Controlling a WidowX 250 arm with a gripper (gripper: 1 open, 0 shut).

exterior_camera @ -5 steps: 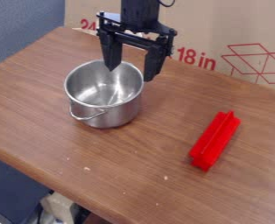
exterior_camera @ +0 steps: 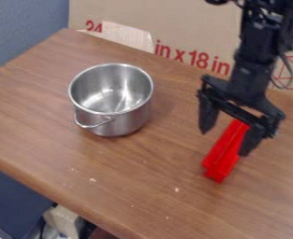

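My black gripper [exterior_camera: 229, 128] hangs open on the right side, its fingers over the upper part of a long red block [exterior_camera: 221, 162] that lies on the wooden table. Part of the block is hidden behind the fingers; whether they touch it I cannot tell. A silver metal pot [exterior_camera: 112, 121] with a wire handle stands upright at the left centre.
The wooden table [exterior_camera: 93, 177] is clear in front of and left of the pot. A printed cardboard sheet [exterior_camera: 174, 28] stands along the back. The table's edge runs along the lower left, with a dark area beyond it.
My gripper has moved right and down, from above the pot to over the red block. The pot and the block look unmoved.
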